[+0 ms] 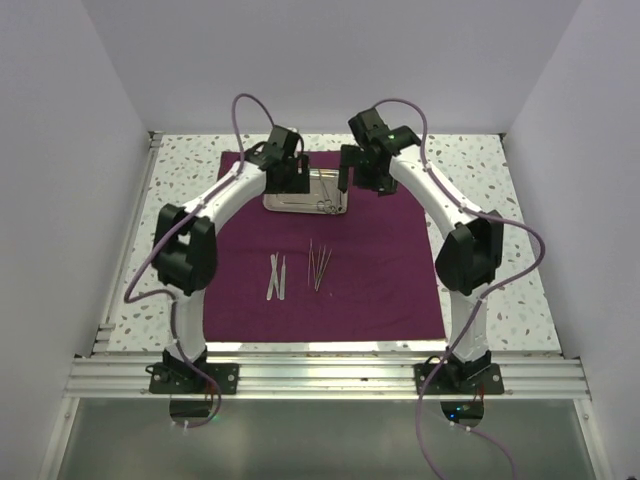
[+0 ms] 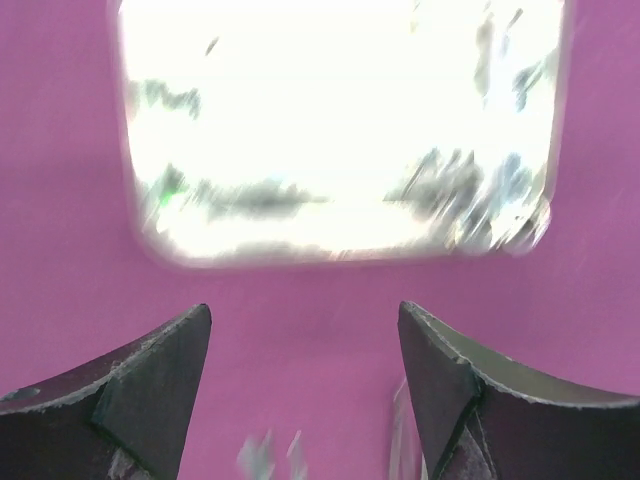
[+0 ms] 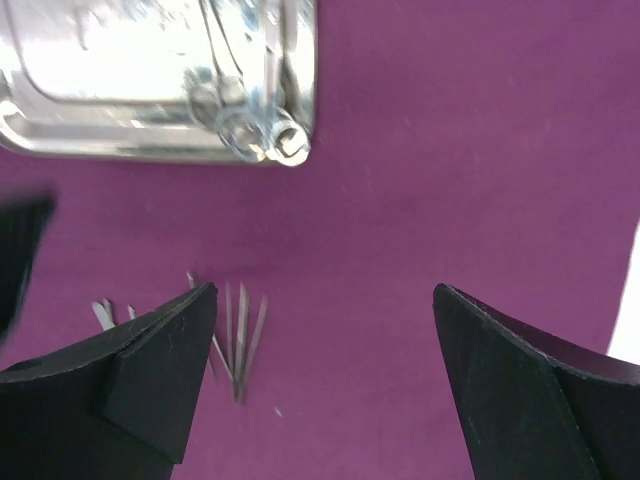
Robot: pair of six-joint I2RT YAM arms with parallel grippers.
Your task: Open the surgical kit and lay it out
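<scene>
A silver tray [image 1: 290,203] lies on the purple cloth [image 1: 385,285] near its back edge. Ring-handled instruments [image 3: 262,135] rest along the tray's right side, their rings at the front right corner. Over the tray's left part hovers my left gripper [image 1: 290,182], open and empty; its wrist view is blurred. My right gripper [image 1: 363,182] is just right of the tray above the cloth, fingers apart, bare cloth between its fingers. In front of the tray lie scalpel-like tools [image 1: 275,277] and, to their right, several slim, pointed instruments [image 1: 320,268].
The white speckled table [image 1: 490,280] shows around the cloth, clear on both sides. The cloth's right half and front are otherwise bare. The two grippers are close together, with little space between them.
</scene>
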